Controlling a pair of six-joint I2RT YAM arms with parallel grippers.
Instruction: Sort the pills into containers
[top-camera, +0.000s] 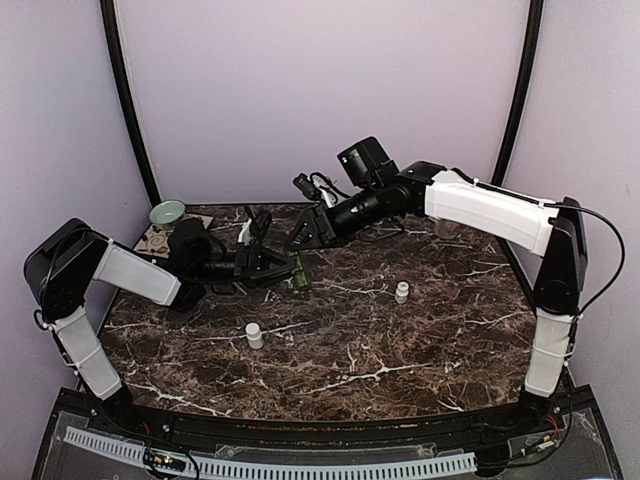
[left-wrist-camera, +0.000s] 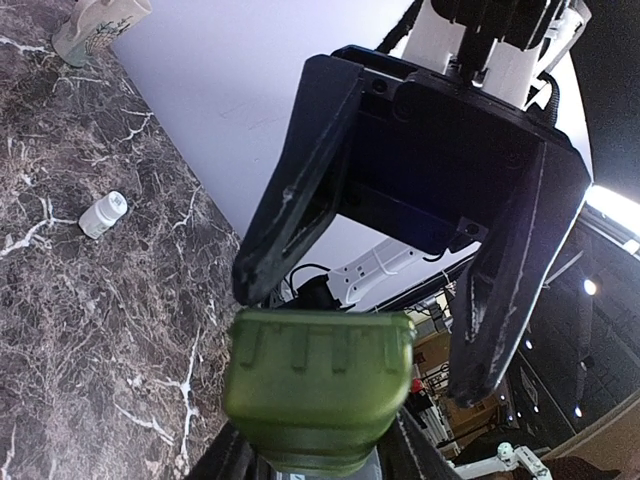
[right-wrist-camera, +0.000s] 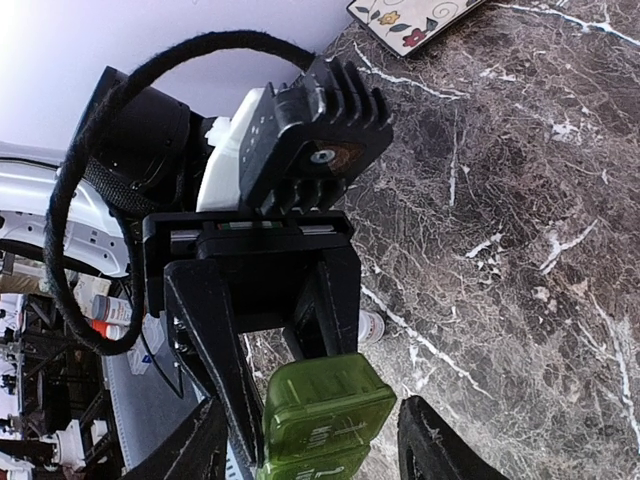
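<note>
A green bottle-like container (top-camera: 300, 274) is held above the middle of the table by my left gripper (top-camera: 286, 266). In the right wrist view, the left fingers (right-wrist-camera: 220, 335) stand on either side of the green container (right-wrist-camera: 330, 405). My right gripper (top-camera: 308, 238) hovers at its upper end, fingers parted, with gaps visible beside the container; it does not appear to grip it. One white pill bottle (top-camera: 254, 336) stands front left on the table, and another white bottle (top-camera: 402, 292) stands on the right.
A pale green bowl (top-camera: 167, 212) and a flowered tray (right-wrist-camera: 412, 20) are at the back left. Partly behind the right arm is a light cup (left-wrist-camera: 92, 30). The front middle of the marble table (top-camera: 340, 370) is clear.
</note>
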